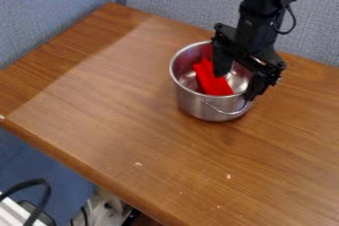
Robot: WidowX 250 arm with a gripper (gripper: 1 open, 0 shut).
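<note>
A silver metal pot (pixel 199 105) with a wire handle stands on the wooden table (pixel 106 111). Inside it lies a red elongated object (pixel 211 79). The black gripper (pixel 243 76) reaches down over the right side of the pot, fingers open, its tips at or just inside the rim area beside the red object. Whether they touch the pot cannot be told.
The table is clear to the left and in front of the pot. Grey-blue padded walls stand behind and at the left. Cables and a white device lie below the table's front left edge.
</note>
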